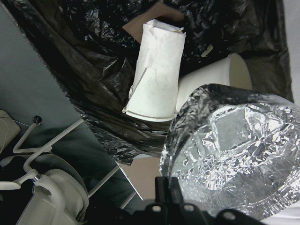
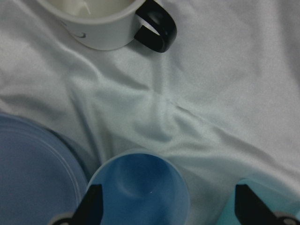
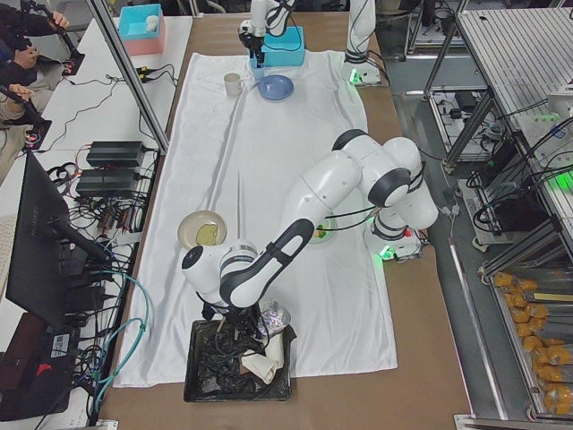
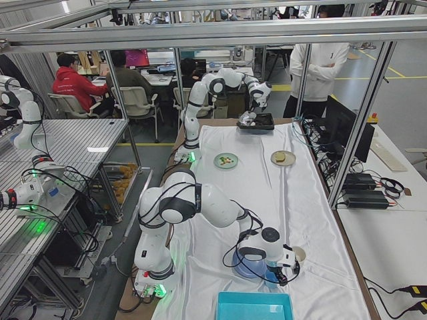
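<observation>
My left gripper is shut on a crumpled foil bowl (image 1: 234,154), holding it over a black-lined bin (image 3: 206,376) at the table's near end in the camera left view. In the bin lie paper cups (image 1: 152,75) and brown scraps (image 1: 154,14). My right gripper stands open at the far end, above a blue cup (image 2: 138,187), beside a blue plate (image 2: 33,173) and a white mug (image 2: 103,33).
A beige plate (image 4: 283,159) and a green plate (image 4: 225,161) with small pieces lie on the white cloth. A turquoise box (image 4: 253,308) stands at the far end. The cloth's middle is clear.
</observation>
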